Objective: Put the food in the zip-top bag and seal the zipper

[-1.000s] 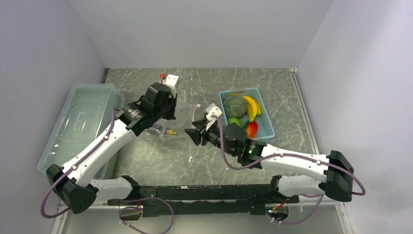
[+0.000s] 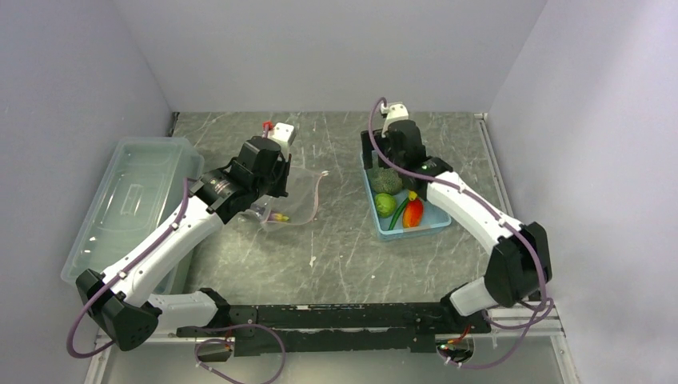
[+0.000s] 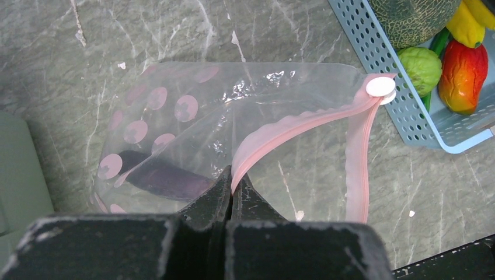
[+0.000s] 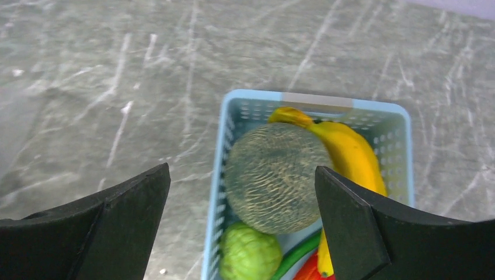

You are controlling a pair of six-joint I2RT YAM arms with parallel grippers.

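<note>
The clear zip bag [image 3: 292,87] with pink zipper lies on the table, a dark purple item [image 3: 157,178] inside. My left gripper is shut on the bag's zipper edge, lifting it. My right gripper hangs open above the blue basket [image 4: 362,105], which holds a melon [image 4: 268,163], banana [image 4: 356,151], green vegetable [image 4: 248,251], green pepper [image 3: 426,100] and red mango [image 3: 464,76].
A lidded plastic container [image 2: 128,208] occupies the table's left side. The table [image 2: 336,272] is clear in front and between bag and basket.
My right gripper has moved from beside the bag, rightward and back, to over the basket. The left arm has stayed in place.
</note>
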